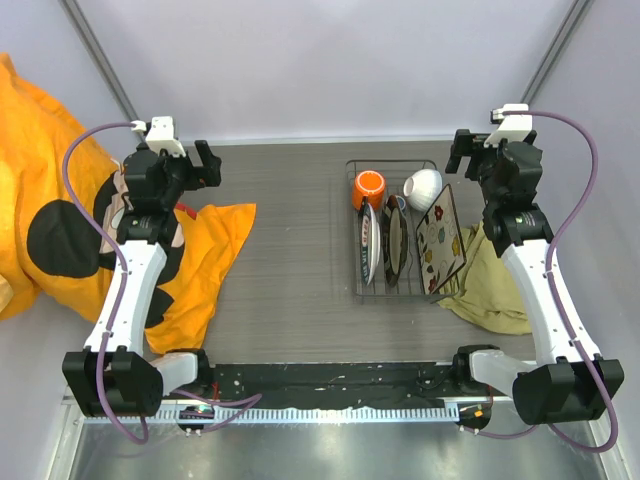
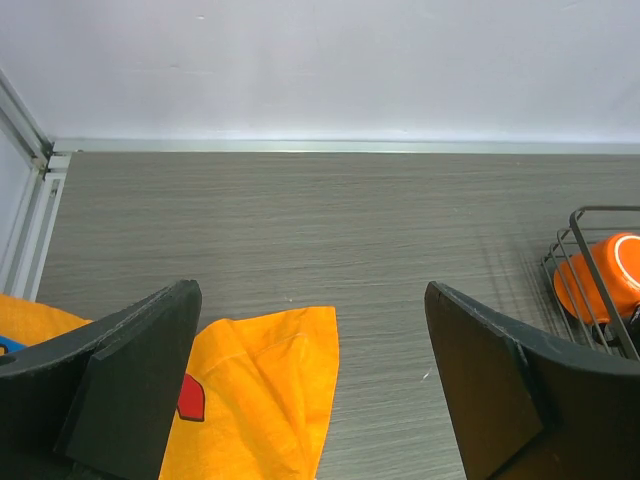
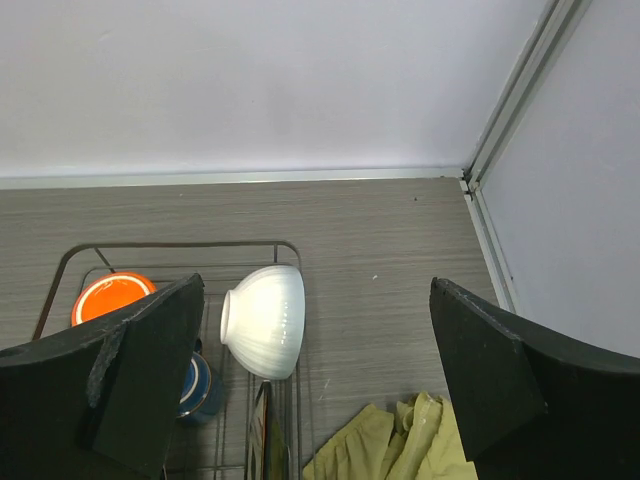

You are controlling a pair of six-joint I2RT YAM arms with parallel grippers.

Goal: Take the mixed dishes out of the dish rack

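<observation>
A dark wire dish rack (image 1: 392,161) stands right of the table's middle. At its back lie an orange cup (image 1: 369,186) and a white bowl (image 1: 423,188), both tipped on their sides. In front of them, a blue-rimmed dish (image 1: 369,242) and a dark-rimmed plate (image 1: 396,240) stand on edge. A square patterned plate (image 1: 440,240) leans at the right side. My left gripper (image 1: 207,163) hangs open over the left of the table, well away from the rack. Open too, my right gripper (image 1: 472,152) is above and behind the rack's right corner, nothing between its fingers.
An orange cloth (image 1: 225,240) with a cartoon print covers the left edge. An olive cloth (image 1: 492,290) lies bunched right of the rack, under the right arm. Bare table (image 1: 290,250) spreads between the orange cloth and the rack.
</observation>
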